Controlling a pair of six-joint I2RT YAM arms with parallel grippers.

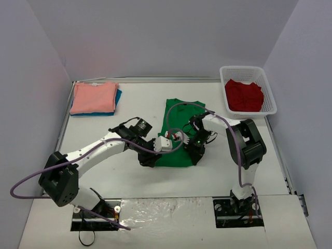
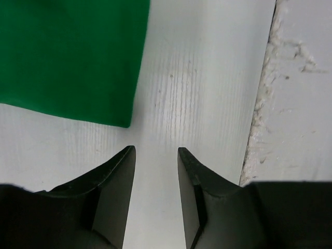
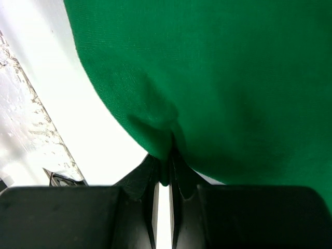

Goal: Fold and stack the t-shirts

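A green t-shirt (image 1: pixel 175 158) lies on the middle of the white table, its far part (image 1: pixel 179 105) reaching toward the back. At its near right corner my right gripper is shut on a pinched fold of the green cloth. My left gripper stands open at the near left, with bare table between its fingers. One corner of the green shirt (image 2: pixel 111 98) lies just beyond those fingertips in the left wrist view, apart from them. Both arms hide parts of the shirt from above.
Folded at the back left, a salmon t-shirt (image 1: pixel 93 98) rests on a blue one (image 1: pixel 117 98). A white basket (image 1: pixel 267 92) with a red cloth (image 1: pixel 244 96) inside stands at the back right. The table's left front is clear.
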